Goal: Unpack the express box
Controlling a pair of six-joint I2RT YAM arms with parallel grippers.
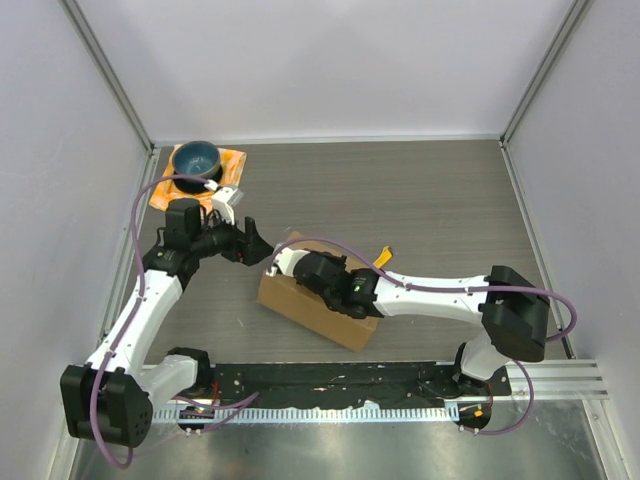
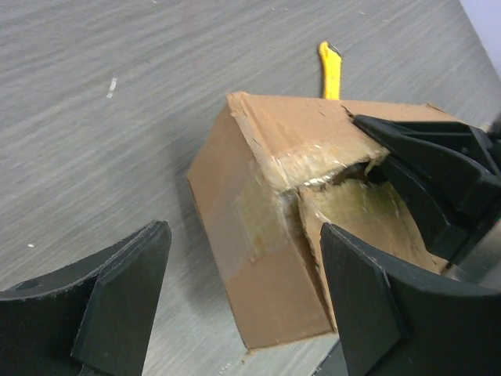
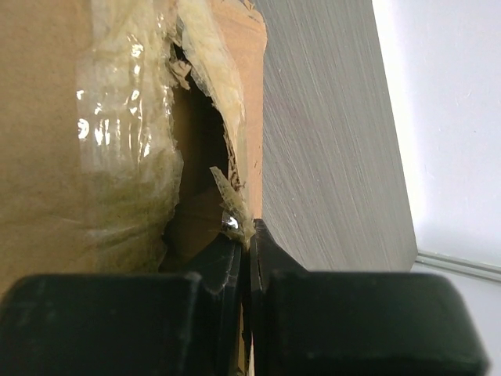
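Note:
A brown cardboard box [image 1: 315, 313] lies tilted near the front middle of the table, partly covered by my right arm in the top view. Its taped seam is torn, and a dark gap shows beneath the clear tape [image 3: 117, 133]. My right gripper is shut on the torn box flap [image 3: 249, 102] at that gap. To the left of the box end [image 2: 258, 258], my left gripper stands partly open, nothing between its fingers and apart from the cardboard. What the box holds cannot be seen.
A yellow cutter [image 1: 383, 257] lies just behind the box. At the back left, a dark blue bowl [image 1: 196, 160] sits on an orange cloth [image 1: 233, 166]. The table's back middle and right are clear.

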